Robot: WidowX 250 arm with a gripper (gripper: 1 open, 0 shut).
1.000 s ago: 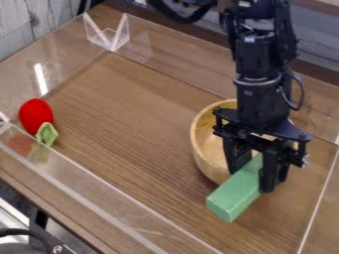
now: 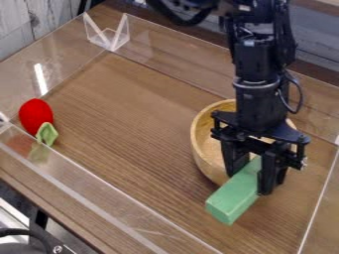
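Observation:
My black gripper [image 2: 259,167] is in the right half of the camera view, angled downward and shut on a green block [image 2: 237,203]. The block hangs tilted from between the fingers, just in front of a round wooden bowl [image 2: 212,149]. The arm and gripper hide much of the bowl. Whether the block touches the table is hard to tell.
A red strawberry-like object [image 2: 36,115] with a green part lies at the left on the wooden table [image 2: 119,119]. A clear plastic corner piece stands at the back left. The middle of the table is clear.

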